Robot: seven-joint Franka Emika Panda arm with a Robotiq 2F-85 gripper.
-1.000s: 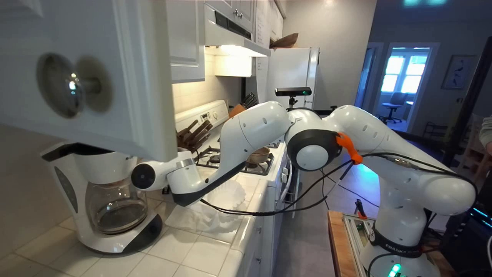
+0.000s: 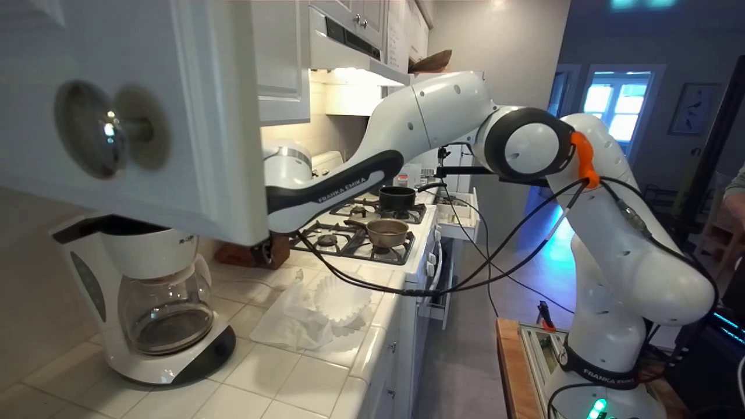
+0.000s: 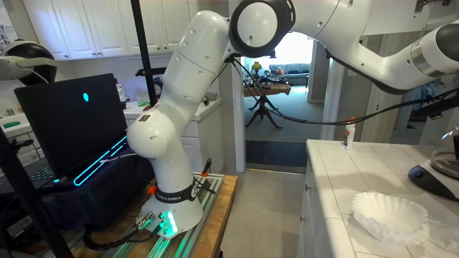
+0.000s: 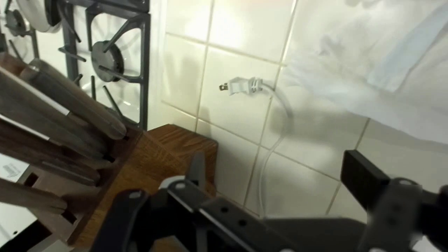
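Note:
In the wrist view my gripper is open, its two dark fingers wide apart above the tiled counter with nothing between them. A white two-prong plug (image 4: pixel 240 86) lies on the tiles beyond the fingertips. Its thin cord (image 4: pixel 271 157) curves back under the gap. The wooden knife block (image 4: pixel 178 147) is close beside the left finger. In exterior view 1 the white coffee maker (image 2: pixel 150 248) stands on the counter, its glass carafe (image 2: pixel 167 314) in place with dark liquid low inside. The hanging cabinet door and my arm hide most of the gripper there.
White paper coffee filters (image 3: pixel 389 217) rest on the counter near a crumpled plastic bag (image 2: pixel 297 325). The stove carries a pan (image 2: pixel 388 233) and a black pot (image 2: pixel 397 198). An open cabinet door (image 2: pixel 188 119) overhangs the coffee maker. A glue bottle (image 3: pixel 349 135) stands at the counter's far corner.
My arm has risen, its elbow higher, and its wrist has swung away from the front of the coffee maker. The coffee maker sits slightly farther left.

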